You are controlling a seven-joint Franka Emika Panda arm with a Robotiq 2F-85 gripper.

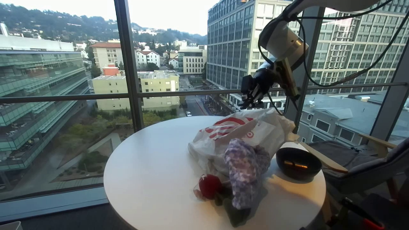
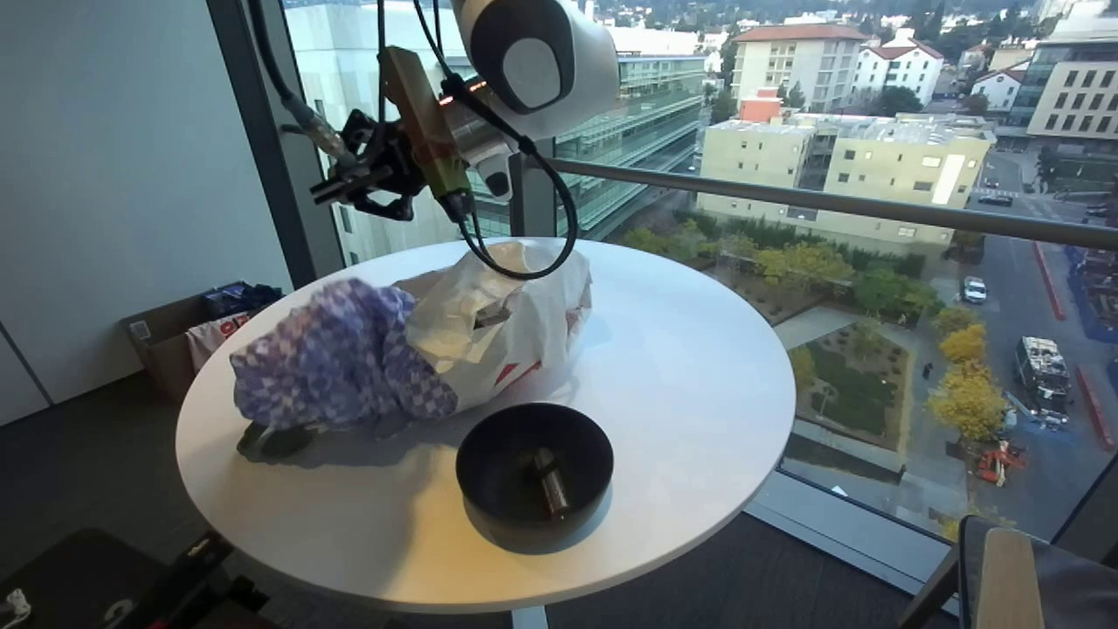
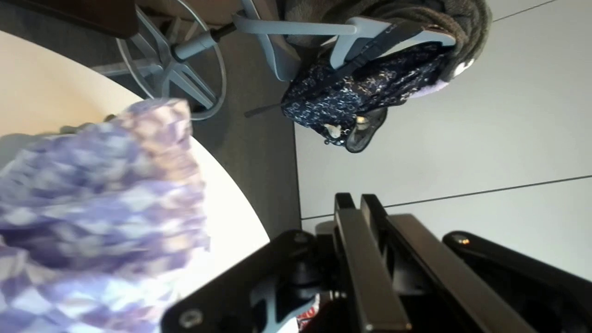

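In exterior view 1, my gripper (image 1: 251, 103) hangs in the air above a white plastic bag (image 1: 224, 141) with red markings. A purple-and-white checked cloth (image 1: 243, 172) is falling in front of the bag, apart from my fingers. The second exterior view has the gripper (image 2: 351, 197) high over the table, nothing dangling from it. From the wrist, the gripper looks shut, a narrow gap between its fingers and nothing visible in it; the cloth (image 3: 111, 205) fills the lower left. What lies inside the bag is hidden.
A black bowl (image 2: 493, 508) holding a small object (image 2: 551, 484) stands beside the bag. A red flower-like thing (image 1: 210, 186) with dark green leaves (image 1: 234, 212) lies near the cloth. The left of the round white table (image 1: 149, 164) is clear. Chairs stand near it.
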